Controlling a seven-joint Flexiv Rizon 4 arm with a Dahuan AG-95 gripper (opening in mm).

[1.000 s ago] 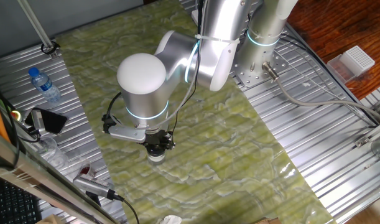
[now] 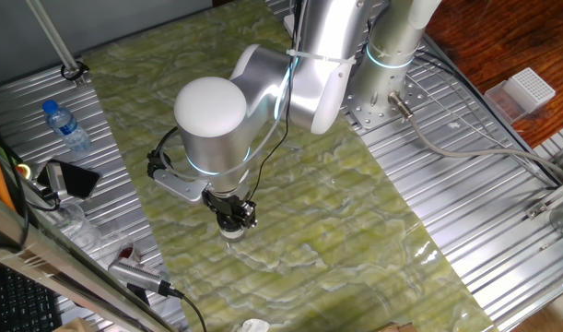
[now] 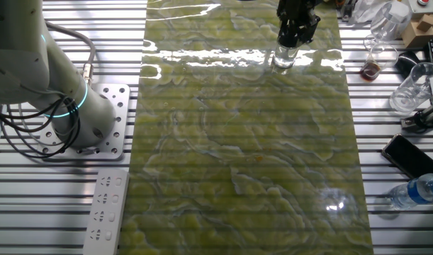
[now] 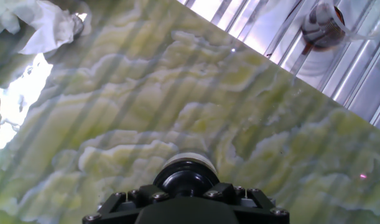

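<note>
My gripper [image 2: 233, 218] points down over the green marbled sheet, right above a small clear container [image 3: 283, 58] that shows as glass-like in exterior view 2. In the wrist view, a round black top [image 4: 186, 177] with a pale rim behind it sits centred between the gripper's two sides. Dark gripper parts merge with this black top, so the fingertips and any contact with it are hidden. The container appears upright at the sheet; whether its base touches the surface is not clear.
A crumpled white tissue [image 4: 50, 26] lies on the sheet. Beyond the sheet's edge are a cup with dark liquid [image 3: 370, 69], a clear beaker [image 3: 413, 91], a phone [image 3: 412, 157] and a water bottle [image 3: 418, 190]. Most of the sheet is bare.
The wrist and its side bracket have turned a little around the gripper's axis. The gripper and the pale-rimmed container beneath it stay at nearly the same spot.
</note>
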